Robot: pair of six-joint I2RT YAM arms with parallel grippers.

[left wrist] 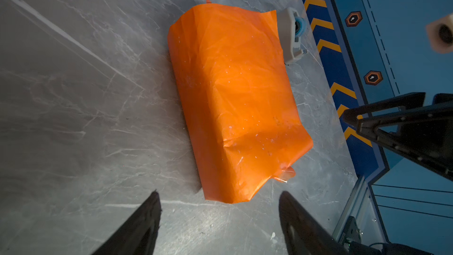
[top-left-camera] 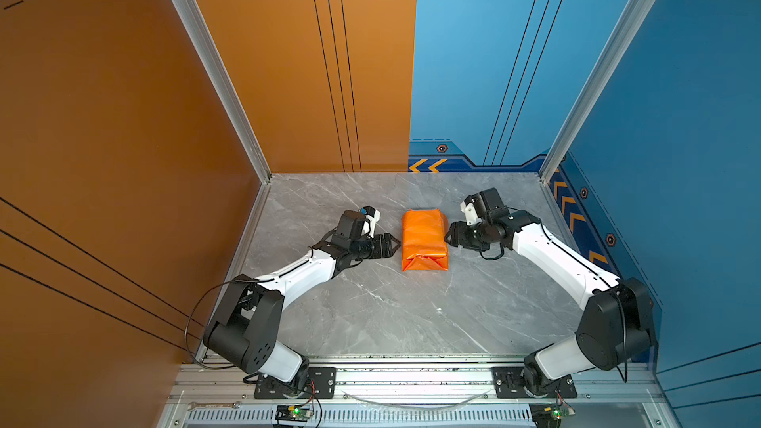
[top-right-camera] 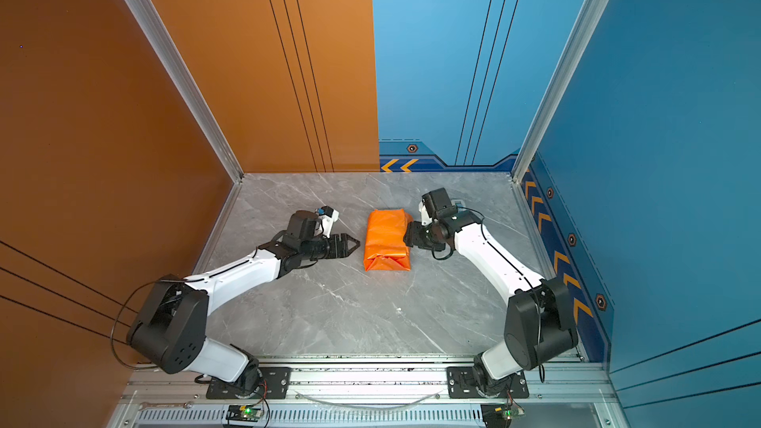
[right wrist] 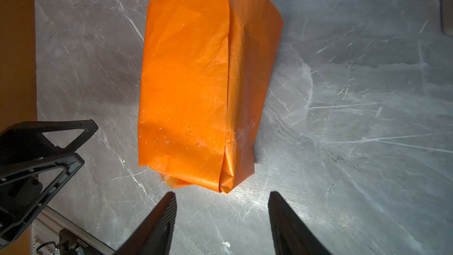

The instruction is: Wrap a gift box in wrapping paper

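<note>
The gift box, wrapped in orange paper [top-left-camera: 424,231], rests on the grey table between both grippers. A paper edge runs lengthwise along its top right side in the right wrist view. Folded paper shows low at its near end, partly sticking out in the left wrist view. Just left of the package, my left gripper [top-left-camera: 396,246] stands open and empty, its fingers [left wrist: 141,222] apart. On the opposite side is my right gripper [top-left-camera: 449,236], close to the package's right edge. Its fingers [right wrist: 162,222] are also spread with nothing between them.
Beyond the package sits a white device with a blue ring [left wrist: 288,37], perhaps a tape dispenser, mostly screened by the right arm from above. A dark object [right wrist: 446,0] cuts into the right wrist view's edge. The table's front [top-left-camera: 420,321] is bare.
</note>
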